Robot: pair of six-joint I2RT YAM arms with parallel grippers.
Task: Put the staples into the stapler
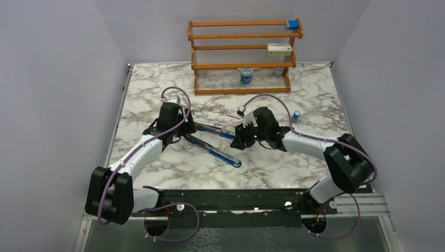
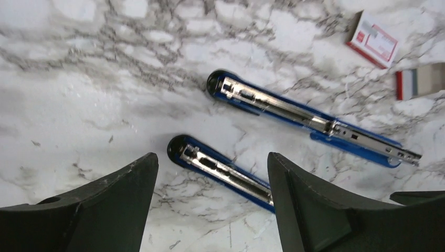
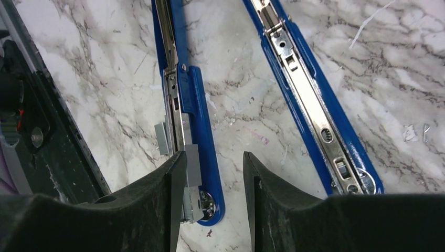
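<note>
Two long blue staplers lie folded open on the marble table. The near stapler [image 1: 198,142] has a grey staple strip [image 3: 193,165] at its metal magazine, near the end; I cannot tell whether the strip sits inside the channel. A second grey strip [image 3: 161,138] rests on the table beside that magazine. The far stapler [image 2: 294,113] runs roughly parallel. Above the staplers' left ends my left gripper is open, with nothing between its fingers. My right gripper hangs open and empty above their right ends, with bare table showing between its fingertips.
A red and white box [image 2: 377,39] and an open grey box with a red end [image 2: 420,81] lie behind the far stapler. A wooden rack [image 1: 244,65] stands at the back. To the right is a small blue container [image 1: 296,116]. The front table area is clear.
</note>
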